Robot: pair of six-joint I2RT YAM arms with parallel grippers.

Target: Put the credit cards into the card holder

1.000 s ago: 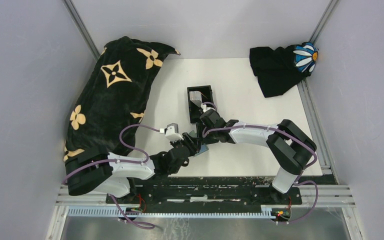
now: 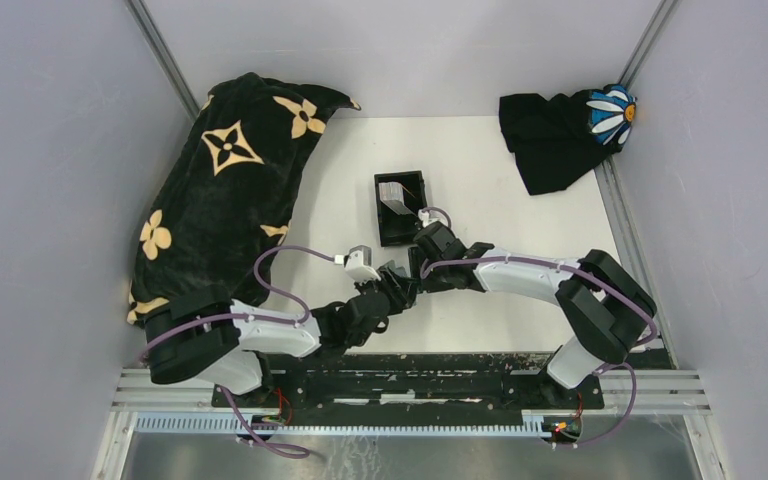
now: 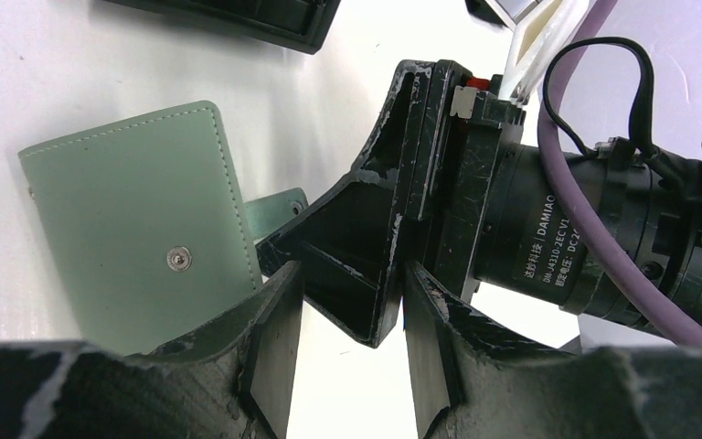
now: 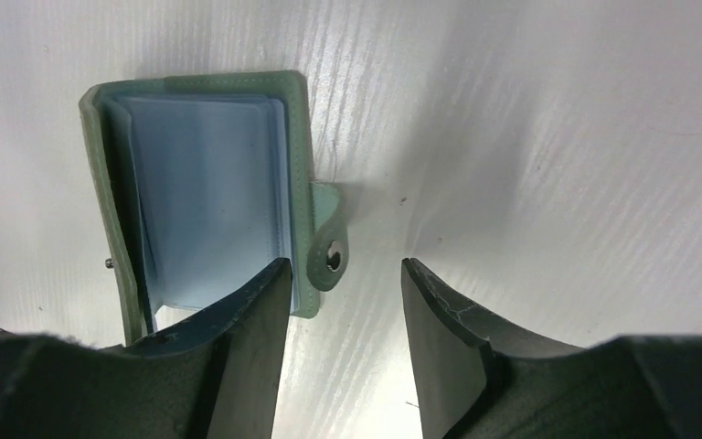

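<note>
The green card holder [image 4: 302, 119] lies on the table, its cover partly lifted to bare bluish clear sleeves [image 4: 210, 197] in the right wrist view. The left wrist view shows the stitched outer cover with a round snap. My right gripper is open with nothing between its fingers; one fingertip is by the holder's snap tab [image 4: 332, 256]. My left gripper, also open and empty, faces the right gripper's fingers, beside the holder. In the top view both arms mostly hide the holder. Pale cards [image 2: 392, 192] rest in a black tray.
The black tray [image 2: 381, 225] stands just beyond the grippers. A dark patterned cushion [image 2: 230, 190] fills the left side, and black cloth [image 2: 550, 145] lies at the back right. White table [image 2: 470, 160] is clear right of the tray.
Both arms have shifted right in the top view. The bluish part of the holder, earlier showing below the grippers, is now mostly covered by them.
</note>
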